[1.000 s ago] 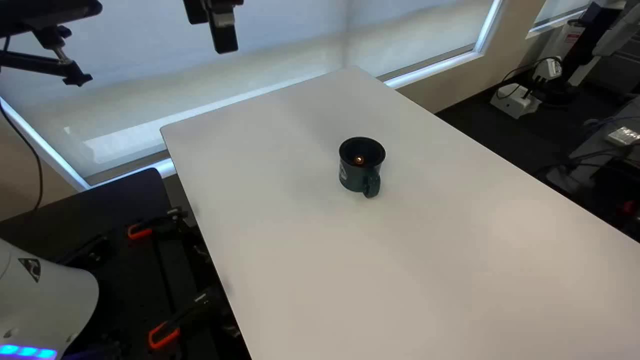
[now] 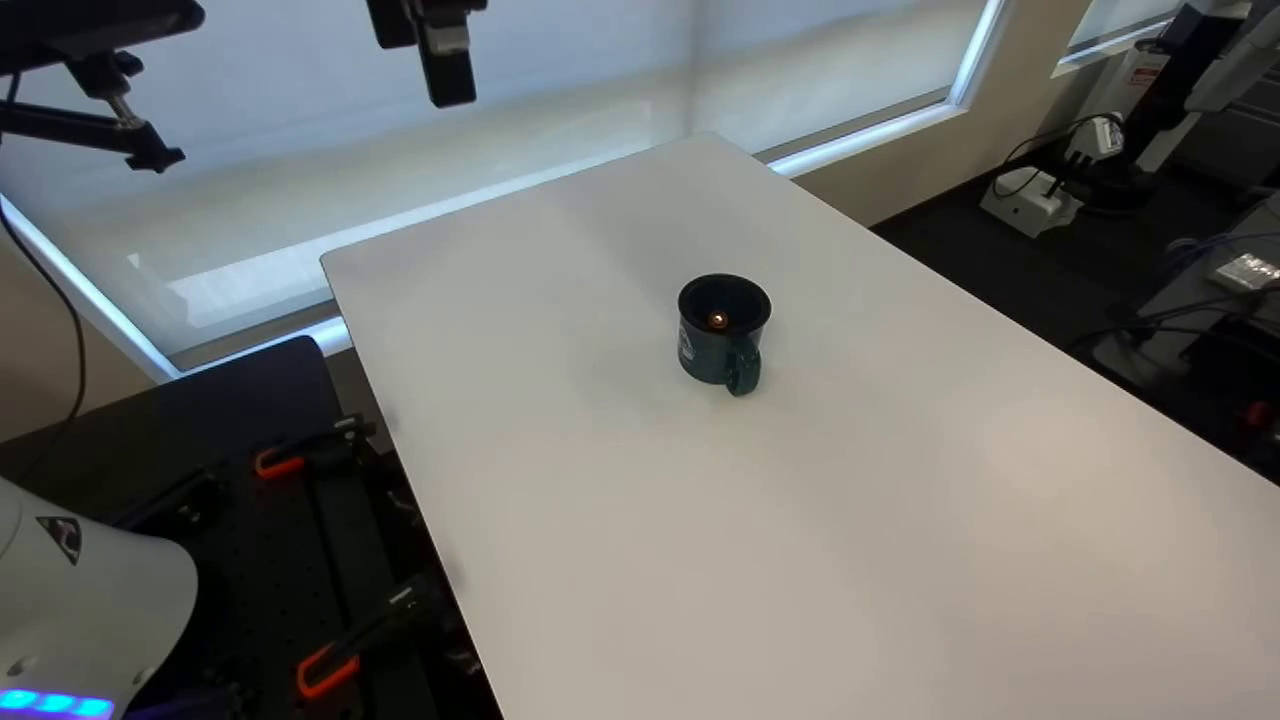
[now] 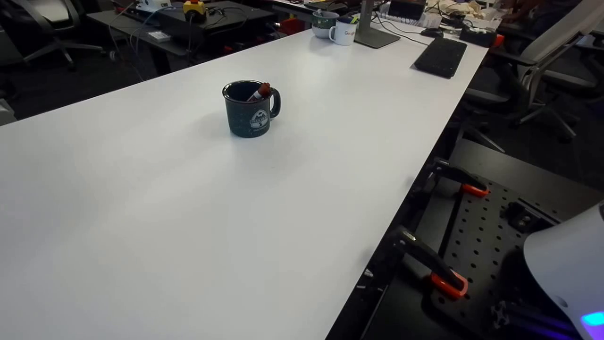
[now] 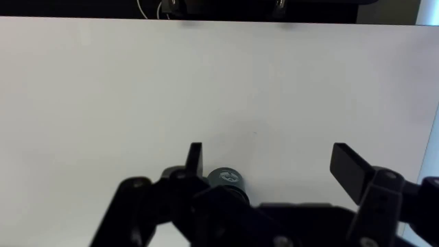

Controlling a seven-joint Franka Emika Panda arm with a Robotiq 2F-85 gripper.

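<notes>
A dark green mug (image 2: pixel 708 355) stands upright on the white table (image 2: pixel 576 516), its handle toward the camera in the first exterior view. From its rim pokes a reddish-brown-tipped marker (image 3: pixel 260 91) in the second exterior view; the rest of it is hidden inside the mug. My gripper is open, its two fingers wide apart with only bare table seen between them, apart from the mug (image 4: pixel 226 177) partly hidden low behind the gripper's body. In the first exterior view one finger (image 2: pixel 449 74) shows high above the table, well clear of the mug.
At the table's far end in the second exterior view are a white mug (image 3: pixel 343 31), another green mug (image 3: pixel 323 23), a monitor stand (image 3: pixel 373 37) and a black keyboard (image 3: pixel 441 57). Orange-handled clamps (image 3: pixel 451 283) sit along the robot's mount. Around the mug the table is clear.
</notes>
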